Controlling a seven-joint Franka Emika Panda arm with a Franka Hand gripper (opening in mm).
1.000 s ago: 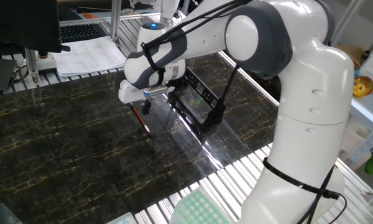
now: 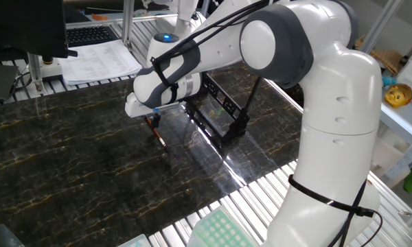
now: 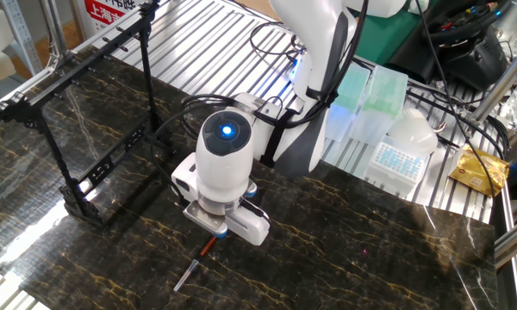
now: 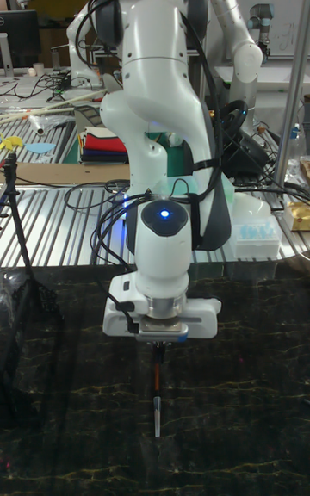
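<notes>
A slim brown pen or brush with a pale, clear-looking end [image 2: 156,134] lies on the dark marbled table. From the front, in exterior view 3, the same pen [image 4: 157,390] points toward the camera, its far end disappearing under the white hand. My gripper [image 2: 154,122] points down, low over the pen's far part, its dark fingertips at or beside the shaft. Seen from above, the hand covers the fingers, while the pen [image 3: 195,262] sticks out from below it. Whether the fingers touch or enclose the shaft cannot be made out.
A black open frame rack [image 3: 93,168] stands close beside the hand. Pipette-tip boxes [image 3: 398,166] and a gold packet [image 3: 480,170] sit on the slatted metal deck behind. Papers [image 2: 99,63] lie at the far edge. Much of the marbled tabletop [image 2: 69,165] is clear.
Over the last second my hand has come lower and slightly toward the left of exterior view 1, bringing the dark fingertips from beside the pen close against it. The pen looks unmoved.
</notes>
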